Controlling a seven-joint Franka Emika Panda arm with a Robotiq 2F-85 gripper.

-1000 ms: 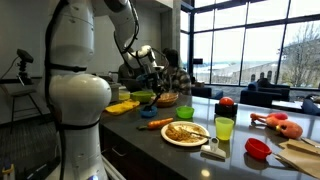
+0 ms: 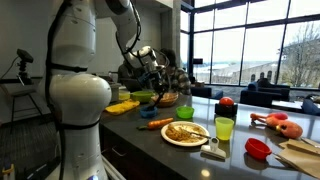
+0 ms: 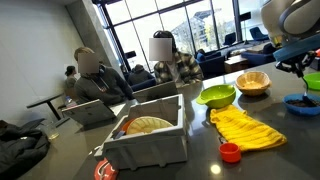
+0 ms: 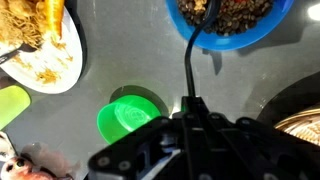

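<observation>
In the wrist view my gripper is shut on the handle of a black spoon [image 4: 189, 62]. The spoon reaches up the frame, its far end over a blue bowl [image 4: 240, 40] of brown beans or lentils; whether it touches them I cannot tell. From the side, the gripper [image 3: 299, 66] hangs above the same blue bowl [image 3: 302, 110]. In exterior view 1 the blue bowl [image 2: 148, 112] is small below the gripper [image 2: 155, 88]. An empty green bowl [image 4: 131, 116] stands on the table near the blue one.
A white plate [image 2: 185, 141] of noodles, a yellow-green cup [image 2: 225, 129] and a red bowl [image 2: 258, 149] occupy the near table. Toward the back are a yellow towel [image 3: 247, 129], a wicker basket [image 3: 253, 83] and a grey bin [image 3: 150, 153]. Two people sit beyond the table.
My arm's outer end has shifted only slightly above the blue bowl. The bowls, plate and other table items look unmoved.
</observation>
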